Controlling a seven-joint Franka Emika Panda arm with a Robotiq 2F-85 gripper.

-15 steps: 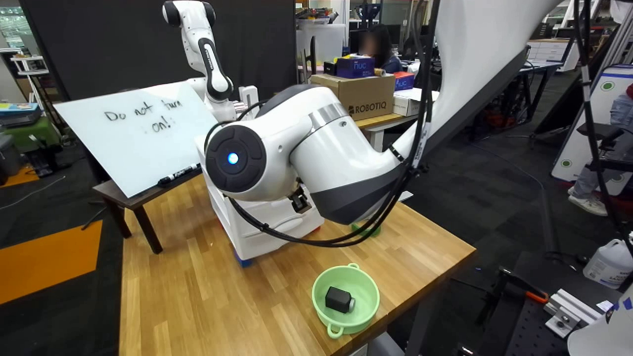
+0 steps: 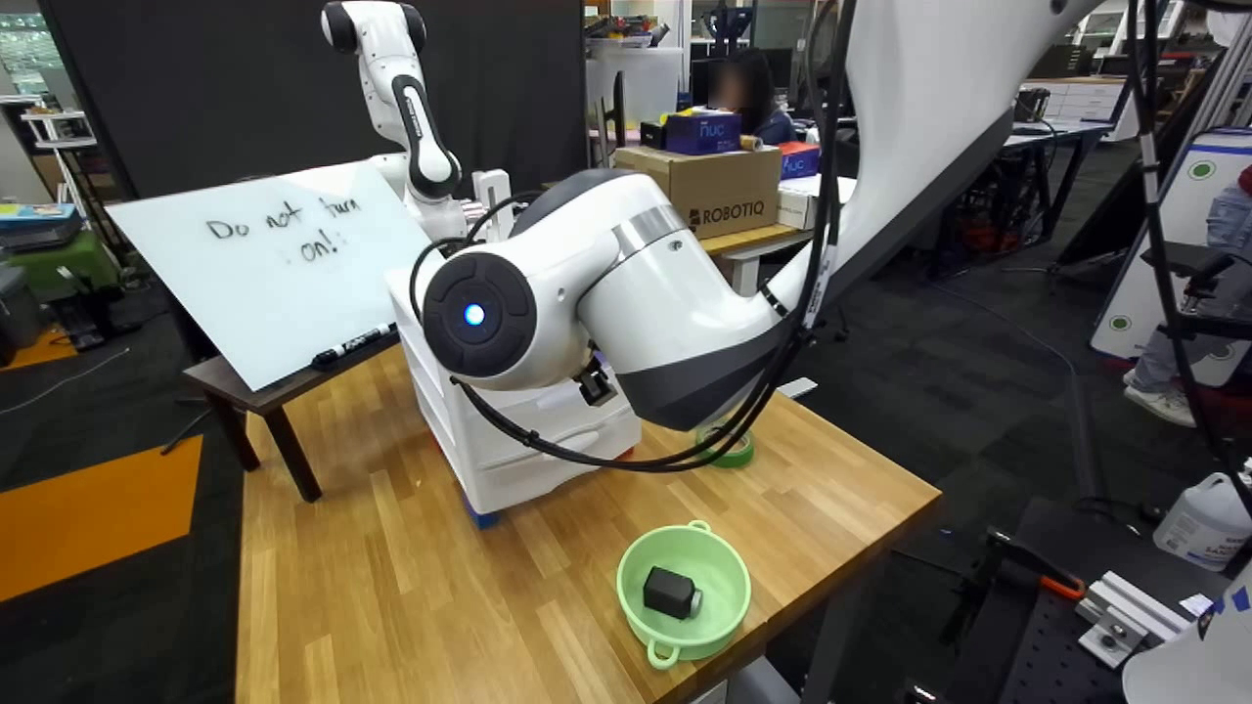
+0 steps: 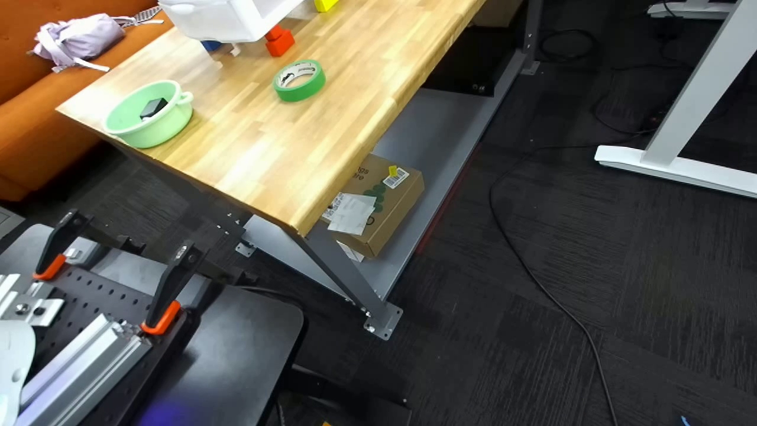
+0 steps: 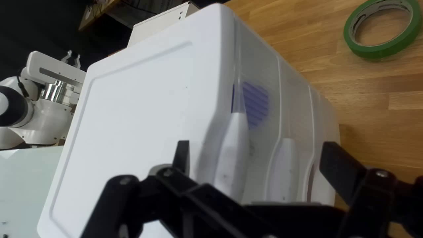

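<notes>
In the wrist view my gripper stands open, its two dark fingers wide apart with nothing gripped between them. Between and beyond them is the front of the white drawer unit [image 4: 138,111], with pale drawer handles [image 4: 234,154] in a row. Something purple [image 4: 254,103] shows through the translucent top drawer front. I cannot tell whether a finger touches the unit. In the first exterior view the arm's white wrist hides the gripper and much of the unit. A green bowl [image 2: 728,622] holds a black block-like object [image 2: 669,593] near the table's front edge.
A roll of green tape [image 3: 301,81] lies on the wooden table beside the drawer unit. Red blocks [image 3: 280,42] sit by the unit's base. A whiteboard [image 2: 282,258] with handwriting leans at the left. The table's left front is bare, and cables hang below the arm.
The arm's wrist has shifted slightly to the right in the first exterior view, uncovering more of the tape roll's edge. The bowl and the black object stay put.
</notes>
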